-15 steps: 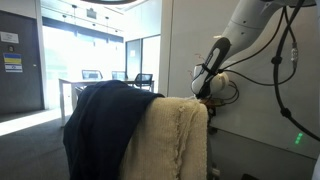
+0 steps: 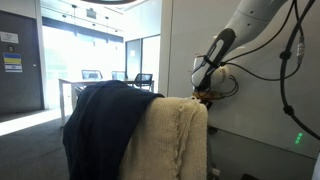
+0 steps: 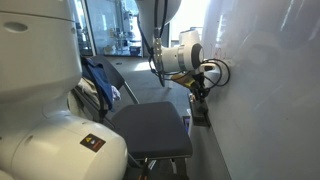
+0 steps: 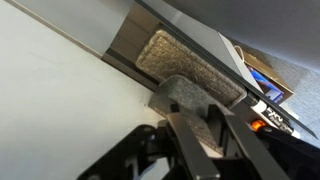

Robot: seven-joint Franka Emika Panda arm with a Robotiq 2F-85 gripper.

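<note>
In the wrist view, my gripper shows as dark, blurred fingers at the bottom. Just beyond them lies a dark grey-brown, soft-looking block (image 4: 178,92), partly covered by the fingers; whether they touch it is unclear. Behind it is a speckled brown rectangular patch (image 4: 180,58) beside a metal-edged ledge (image 4: 212,40). From outside, the gripper (image 2: 207,97) hangs low against the white wall panel (image 2: 260,90), behind a draped chair. The second exterior view has the gripper (image 3: 203,105) small and dark near the same wall, its fingers too indistinct to read.
A cream fleece (image 2: 170,135) and a dark blue cloth (image 2: 105,120) cover a chair in the foreground. A dark seat (image 3: 150,130) stands left of the arm. Loose cables (image 2: 285,85) hang beside the arm. An open box of small items (image 4: 262,75) sits beyond the ledge.
The draped chair and the room are unchanged.
</note>
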